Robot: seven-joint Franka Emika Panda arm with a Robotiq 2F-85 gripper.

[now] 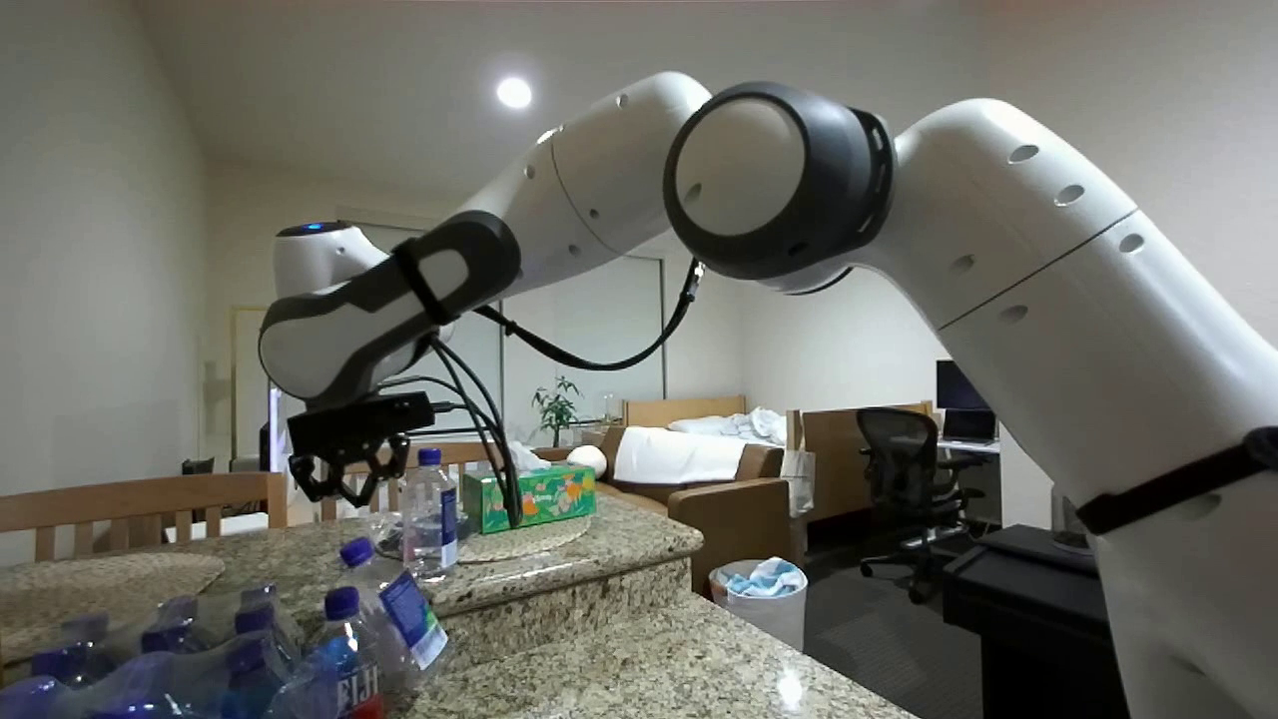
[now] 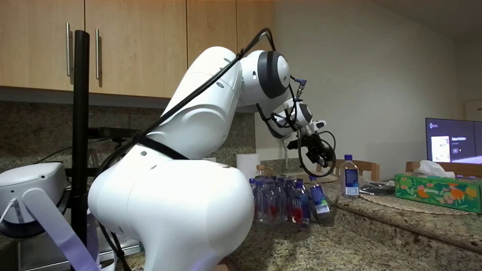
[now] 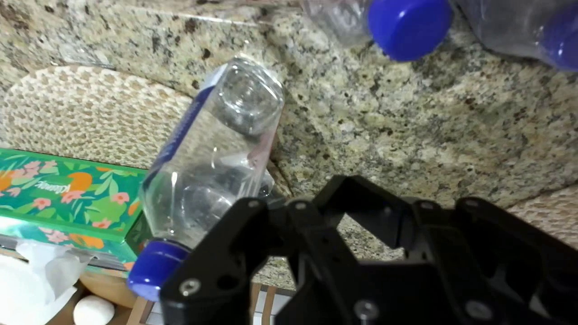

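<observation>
A clear bottle with a blue cap and blue label (image 1: 401, 605) leans steeply on the lower counter, between the raised ledge and the bottle pack; exterior view 2 shows the same tilted bottle (image 2: 319, 201). Another clear bottle (image 1: 428, 515) stands upright on the ledge and appears left of the fingers in the wrist view. Above the ledge hangs my gripper (image 1: 355, 489), clear of both bottles. Its black fingers come together in the wrist view with nothing held between them. At the top of that view are blue caps (image 3: 410, 27), most of their bodies cut off.
A green tissue box (image 1: 545, 497) sits on a woven mat beside the upright bottle. Several wrapped bottles (image 1: 180, 659) crowd the lower counter at left. Another woven mat (image 1: 108, 587) lies on the ledge. The lower counter (image 1: 671, 659) is free towards the right.
</observation>
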